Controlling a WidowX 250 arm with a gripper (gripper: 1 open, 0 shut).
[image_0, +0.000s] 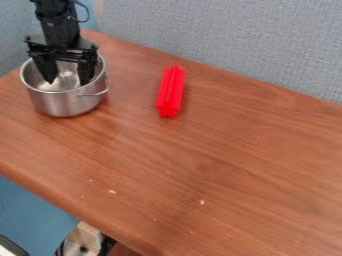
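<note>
My black gripper (66, 68) hangs at the upper left, its open fingers reaching down into a steel pot (66, 103) with a wire handle. The pot's shiny steel inside shows between the fingers, partly hidden by the gripper. A red elongated object (171, 91) lies on the wooden table to the right of the pot, apart from it.
The wooden table (241, 170) is clear across its front and right, apart from small pale specks. A grey textured wall (241, 40) runs along the back. The table's left edge drops to a blue area at the lower left.
</note>
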